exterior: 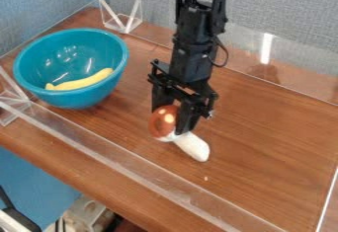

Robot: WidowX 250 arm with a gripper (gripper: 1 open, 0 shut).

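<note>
My black gripper (180, 108) hangs low over the wooden table, shut on a white object (192, 146) with a reddish-orange round top (164, 120); whether these are one thing or two I cannot tell. The white part angles down to the right, low near the table surface. To the left of the gripper is a blue bowl (73, 96) with a yellow banana-like object (81, 81) inside.
The wooden table (264, 147) is clear to the right and front. Clear plastic stands sit at the bowl's left and back. A transparent strip runs along the near edge; a textured wall is behind.
</note>
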